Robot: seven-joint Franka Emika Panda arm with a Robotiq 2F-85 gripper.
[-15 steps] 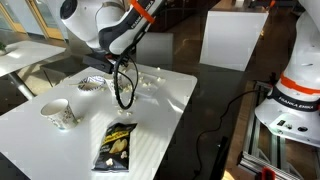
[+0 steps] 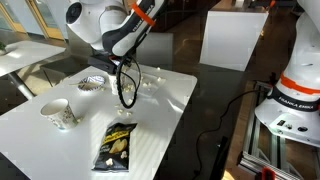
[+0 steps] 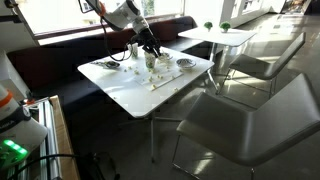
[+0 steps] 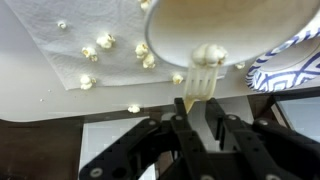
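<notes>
In the wrist view my gripper is shut on a fork, whose tines point toward a white cup or bowl. A popcorn piece shows at the tines; whether it is stuck on them or lies behind them I cannot tell. Seen from exterior view 1, the gripper hangs low over the far part of the white table, and the fork is too small to make out there. Loose popcorn lies scattered on a pale cloth or napkin.
A blue-patterned bowl stands close beside the white vessel. Nearer the front of the table are a patterned mug and a black snack bag. Grey chairs stand off the table. The table's near left part is clear.
The arm has shifted slightly downward and to the right in exterior view 1. The mug, the bag and the bowl have stayed where they were.
</notes>
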